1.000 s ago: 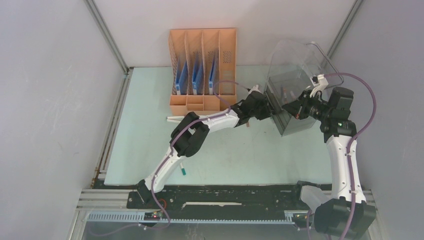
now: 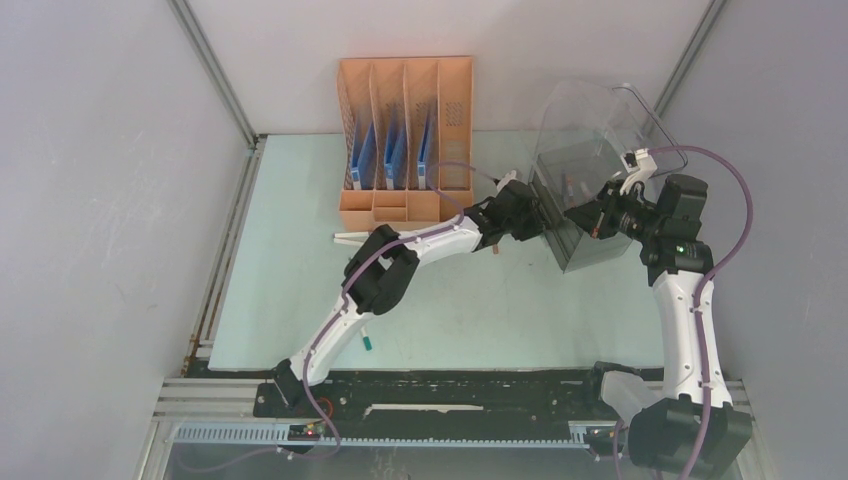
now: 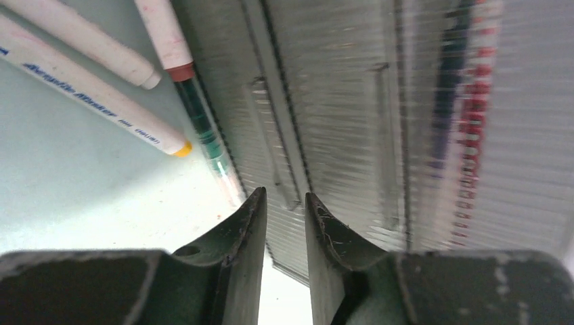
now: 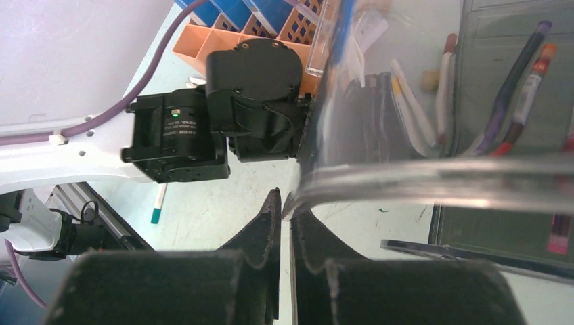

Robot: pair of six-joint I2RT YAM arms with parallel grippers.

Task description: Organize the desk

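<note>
A clear case (image 2: 590,250) stands at the desk's right. My right gripper is shut on its transparent edge, with pens visible behind it. My left gripper (image 2: 535,225) is at the case's left side. In the left wrist view its fingertips (image 3: 256,200) lie over the grey plastic beside a green marker (image 3: 203,128); two white markers (image 3: 101,95) lie on the desk to the left. The fingers show a narrow gap, with nothing clearly between them. A purple pen (image 4: 508,88) and other pens lie in the case.
An orange organizer (image 2: 455,80) holding blue folders stands at the back. A green-capped marker (image 2: 366,340) lies near the front, and white sticks (image 2: 345,237) lie by the organizer. The desk's front middle is mostly clear.
The right arm holds still.
</note>
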